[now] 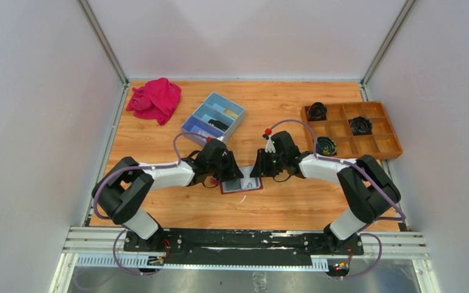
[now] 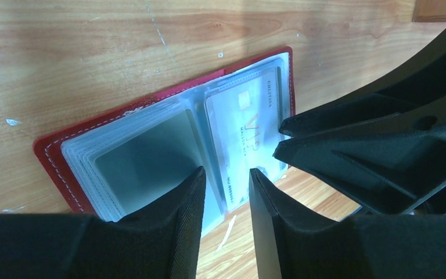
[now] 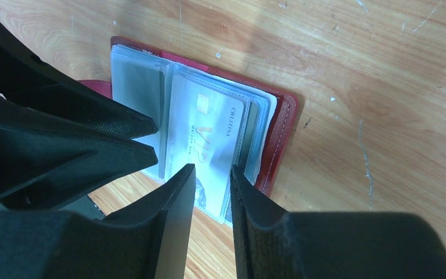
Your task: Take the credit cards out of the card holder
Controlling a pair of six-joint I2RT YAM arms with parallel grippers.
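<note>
The dark red card holder (image 1: 241,190) lies opened flat on the table, its clear plastic sleeves facing up. In one sleeve lies a white VIP card, seen also as the card (image 3: 200,133) in the right wrist view. The other sleeve (image 2: 145,157) shows a dull grey-blue face. My left gripper is open over the holder, nothing between its fingers. Opposite it, my right gripper is part open at the holder's right side, its fingertips by the edge of the card's sleeve. Whether the tips touch the plastic, I cannot tell.
Behind the left gripper stands a blue divided box (image 1: 238,118) with a few items. A wooden compartment tray (image 1: 375,144) with black coils is at the right, a pink cloth (image 1: 154,101) at the back left. The two grippers are very close together.
</note>
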